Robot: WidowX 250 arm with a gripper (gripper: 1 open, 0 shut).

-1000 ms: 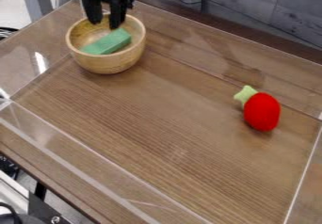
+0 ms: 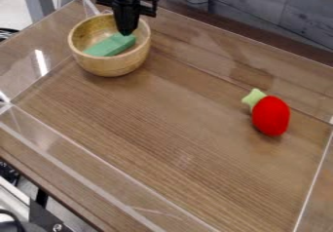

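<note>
A wooden bowl (image 2: pixel 108 62) sits at the upper left of the table with a green block (image 2: pixel 111 45) inside it. The dark gripper (image 2: pixel 128 26) hangs over the bowl's back part, just above the block; it is small in view, and whether it touches the block cannot be told. Nothing clearly shows between its fingers, which appear shut.
A red oval object (image 2: pixel 271 116) with a pale green tip (image 2: pixel 254 99) lies on the right of the wooden table (image 2: pixel 156 158). The middle and front of the table are clear.
The gripper was farther left over the bowl a second ago and has moved toward the right of the view. The green block remains in the bowl.
</note>
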